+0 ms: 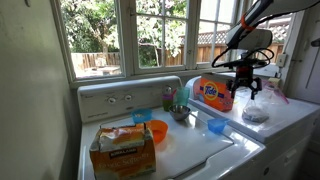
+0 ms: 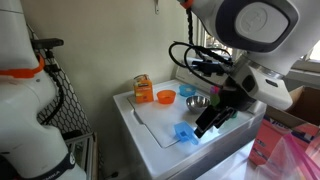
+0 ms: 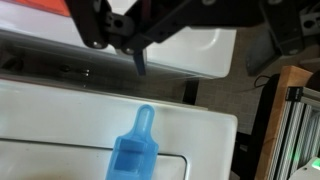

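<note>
My gripper (image 1: 245,90) hangs above the right edge of the left-hand white machine, in front of the orange Tide box (image 1: 214,93). Its fingers are open, and I see nothing held between them. A light-blue scoop (image 3: 133,157) with a short handle lies on the white top in the wrist view, apart from the dark fingers. Exterior view 2 shows that same scoop (image 2: 185,132) near the front edge, below the gripper. Beside the box, a clear plastic bag (image 1: 256,112) with pale contents rests on the right-hand machine.
Toward the left stand an orange-and-white Kirkland bag (image 1: 123,155), an orange bowl (image 1: 157,131), a blue bowl (image 1: 141,116) and a metal bowl (image 1: 180,113). A dark gap (image 3: 100,78) separates white surfaces. The front of the left-hand top is mostly clear.
</note>
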